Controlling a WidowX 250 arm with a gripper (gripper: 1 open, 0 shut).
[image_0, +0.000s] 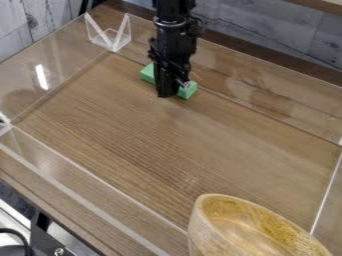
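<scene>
The black robot gripper (170, 76) reaches down from the top centre of the camera view onto a green object (185, 88) on the wooden tabletop (147, 150). It partly covers that object, and whether its fingers are open or shut on it is too small and dark to tell.
A yellow bowl (254, 235) sits at the bottom right edge. A clear V-shaped piece stands at the upper left. A grey wall runs along the back. Most of the table's middle and right is bare.
</scene>
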